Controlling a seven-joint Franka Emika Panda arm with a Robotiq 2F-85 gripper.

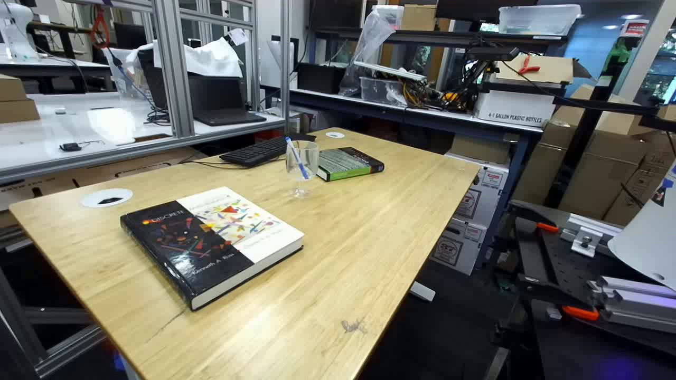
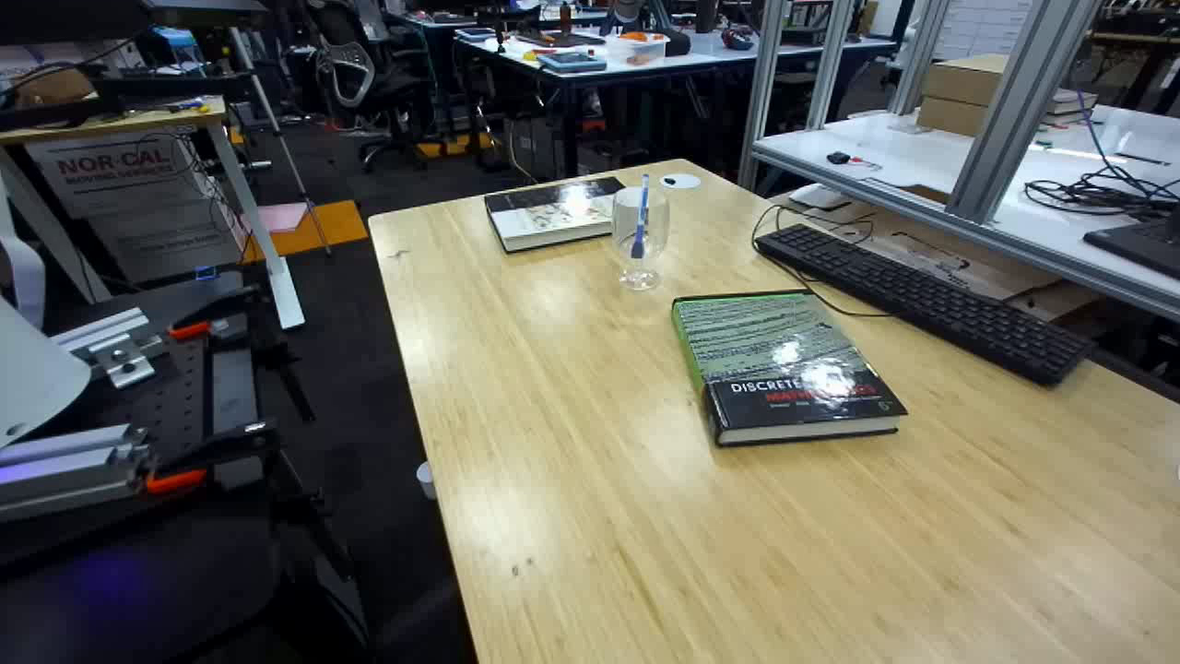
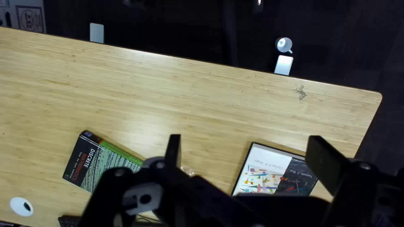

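A clear stemmed glass (image 1: 308,155) stands upright on the table with a blue-and-white pen (image 1: 297,157) leaning inside it. In both exterior views the same glass (image 2: 653,237) is between the two books. My gripper is open high above the table, nothing between its fingers. Below it, the wrist view catches only a bit of the glass (image 3: 187,171) by the left finger; the rest is hidden. The black-and-white book (image 1: 234,221) lies flat on one side of the glass, and the green-and-black book (image 2: 785,349) lies flat on the other.
A black keyboard (image 2: 929,293) with its cable lies along the table's frame side. White grommets (image 1: 106,197) sit near that edge too. The opposite long side of the wooden table (image 3: 189,87) is bare. Metal frame posts (image 1: 174,69) rise beside the table.
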